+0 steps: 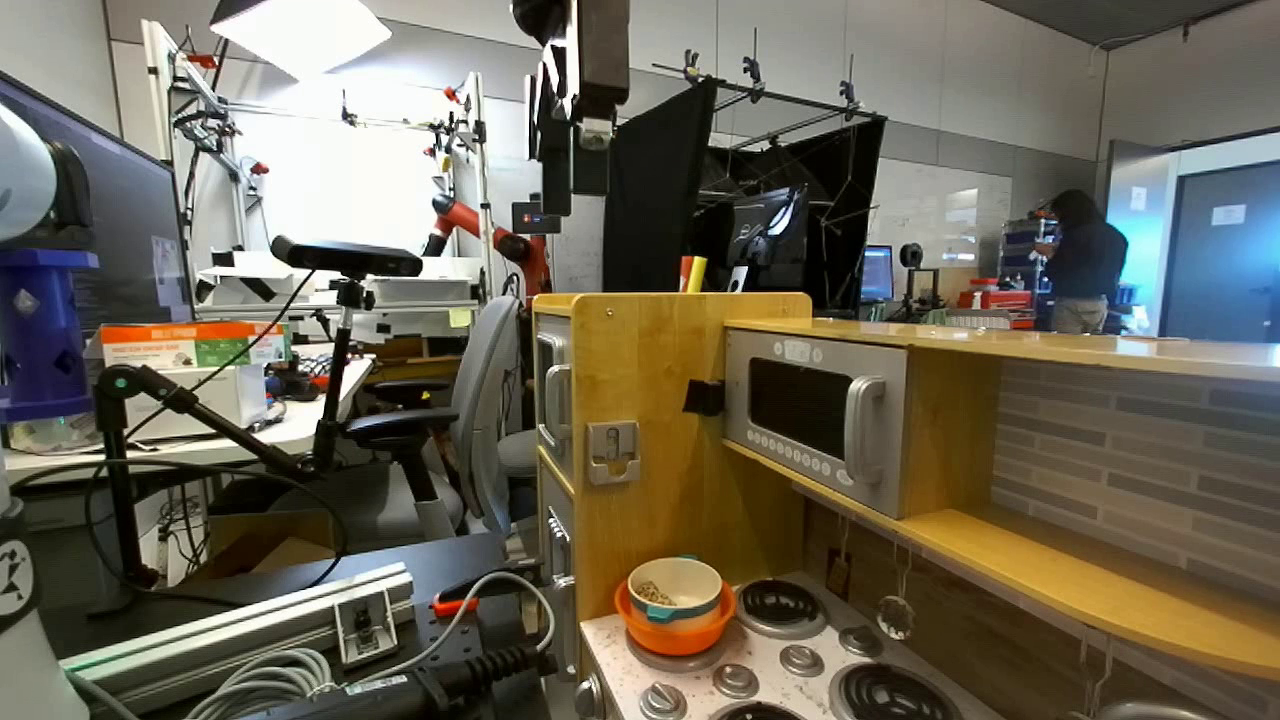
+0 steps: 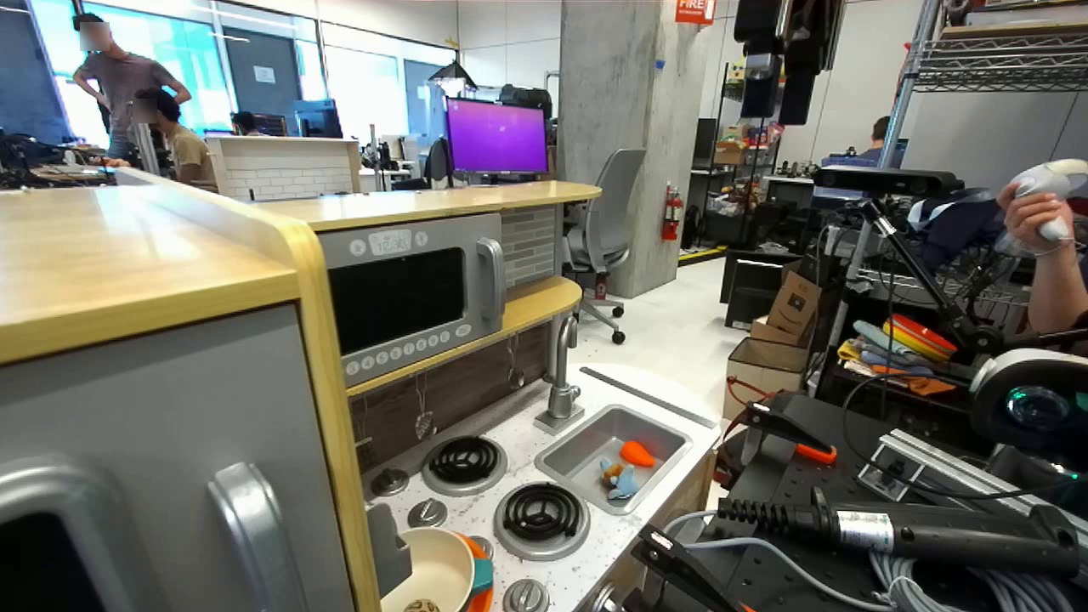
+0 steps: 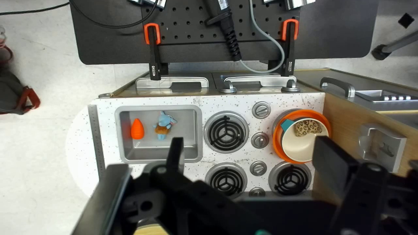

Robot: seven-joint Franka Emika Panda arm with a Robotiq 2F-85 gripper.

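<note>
High above the toy kitchen hangs my gripper, its two dark fingers spread wide in the wrist view with nothing between them; exterior view 1 has the gripper [image 1: 572, 192] at the top. On a left-hand burner, in exterior view 1, a cream pot [image 1: 690, 590] with teal handles rests inside an orange bowl [image 1: 673, 636]. A leopard-spotted item [image 3: 308, 127] lies in the pot. The grey sink [image 3: 168, 150] holds an orange teardrop-shaped toy [image 3: 137, 129] and a blue-and-brown plush toy [image 3: 162, 126], lying apart.
The faucet [image 2: 562, 372] rises behind the sink. A shelf with a toy microwave [image 1: 816, 414] overhangs the stove's back. A tall wooden cabinet [image 1: 684, 444] borders the stove beside the pot. Black clamps and cables lie on the dark table [image 3: 113, 43] in front.
</note>
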